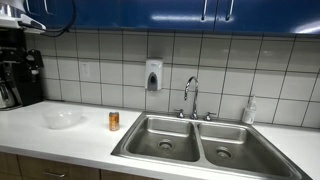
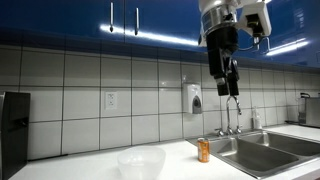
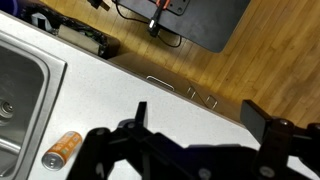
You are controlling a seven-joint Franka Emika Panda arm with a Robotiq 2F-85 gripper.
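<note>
My gripper is open in the wrist view, its dark fingers (image 3: 128, 142) wide apart with nothing between them. In exterior view 2 the gripper (image 2: 233, 92) hangs high above the counter, near the faucet in the image. An orange can (image 1: 114, 121) stands upright on the counter between the bowl and the sink. A clear bowl (image 1: 62, 119) sits to its left. The wrist view has the can (image 3: 62, 150) at lower left, outside the fingers; no bowl shows there.
The double steel sink (image 1: 190, 124) with its faucet (image 1: 193, 90) takes up the right of the white counter. Behind it a soap bottle (image 1: 250, 110) stands and a dispenser (image 1: 154, 74) hangs on the tiles. Blue cabinets (image 1: 150, 14) run overhead.
</note>
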